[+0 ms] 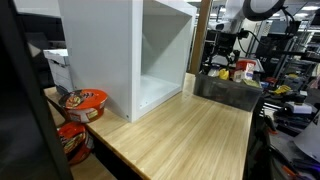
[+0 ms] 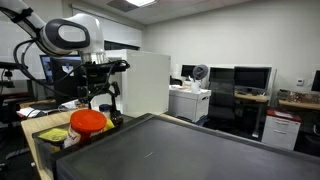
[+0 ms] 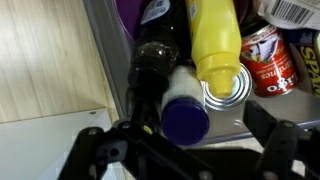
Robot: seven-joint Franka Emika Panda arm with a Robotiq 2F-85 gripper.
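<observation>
My open gripper hovers over a grey bin (image 1: pixel 228 92) full of groceries, with its black fingers (image 3: pixel 105 150) at the lower edge of the wrist view. Between and ahead of them stands a bottle with a purple cap (image 3: pixel 185 121). A dark bottle (image 3: pixel 152 58) lies to its left, and a yellow bottle (image 3: pixel 214 40) is just above it on the right. Nothing shows held. In the second exterior view the gripper (image 2: pixel 103 97) is behind a round red container (image 2: pixel 88 121).
Beside the yellow bottle are a red can (image 3: pixel 268 62) and a silver can top (image 3: pixel 232 88). A white shelf unit (image 1: pixel 150 60) stands left of the bin. Red bowls (image 1: pixel 83 104) sit at the table's left end; the wooden tabletop (image 1: pixel 175 130) between is bare.
</observation>
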